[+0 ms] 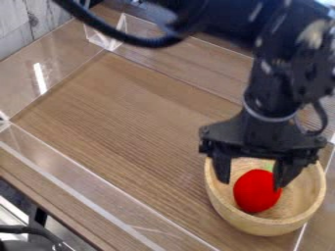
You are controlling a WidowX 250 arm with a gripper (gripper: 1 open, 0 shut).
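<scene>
My black gripper (pixel 262 147) is open, reaching down over the rim of a tan wooden bowl (pixel 277 221) at the lower right. In the bowl, below the fingers, lies a round red object (pixel 256 194). A small green item behind it is mostly hidden by the red object and the gripper.
The wooden table (pixel 112 127) is clear on the left and middle. A small clear plastic piece (pixel 102 29) stands at the upper left. The table's edge runs along the lower left, with dark cables beyond.
</scene>
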